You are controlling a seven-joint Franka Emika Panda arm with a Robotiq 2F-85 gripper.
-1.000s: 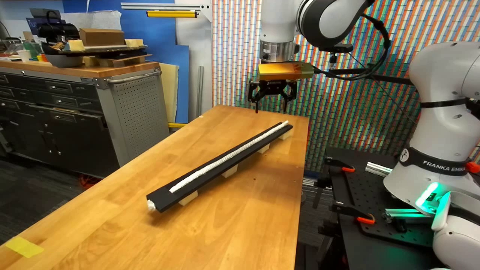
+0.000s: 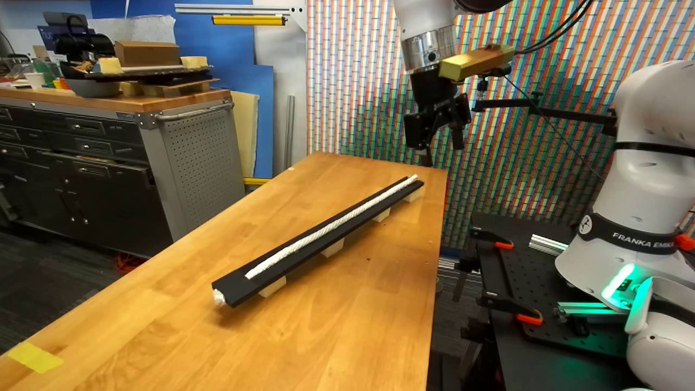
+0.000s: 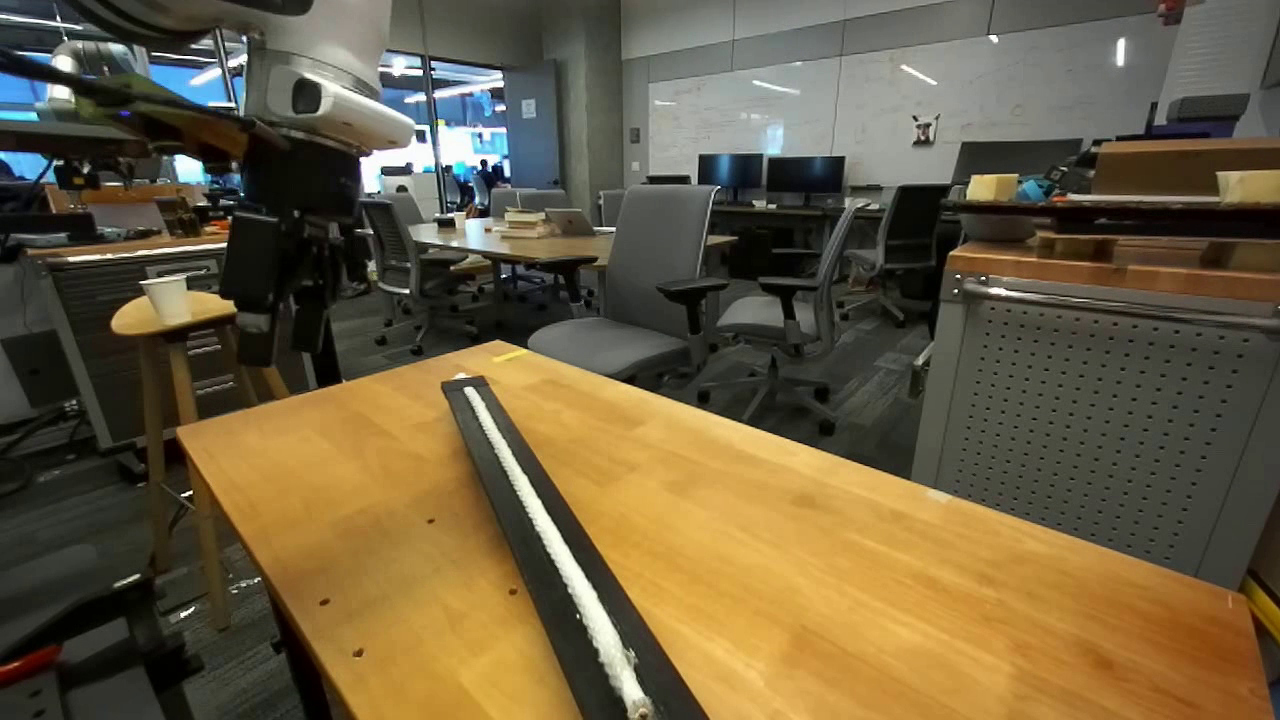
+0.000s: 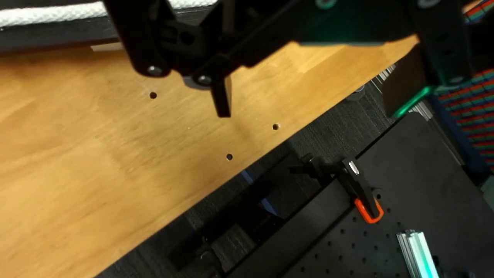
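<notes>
A white rope [image 2: 332, 225] lies lengthwise along a long black board [image 2: 260, 287], which rests on small wooden blocks on the table. In the second exterior view the rope [image 3: 546, 534] runs down the board's middle; a white tuft [image 2: 219, 297] pokes out past the board's near end in the first. My gripper [image 2: 443, 150] hangs tilted in the air at the far right of the table, clear of the board. Its two fingers stand wide apart in the wrist view, the gripper being open and empty. Part of the rope [image 4: 60, 14] shows at that view's upper left.
The wooden table [image 2: 365, 326] is otherwise bare except for yellow tape [image 2: 36, 357] at its near left corner. Beside its right edge stands a black base table [image 2: 521, 365] with orange-tipped clamps [image 4: 370, 211]. A drawer cabinet [image 2: 202, 163] is at the left.
My gripper has swung right and tilted from its upright pose over the table's far end. The arm has turned with it. The rope and board look unmoved.
</notes>
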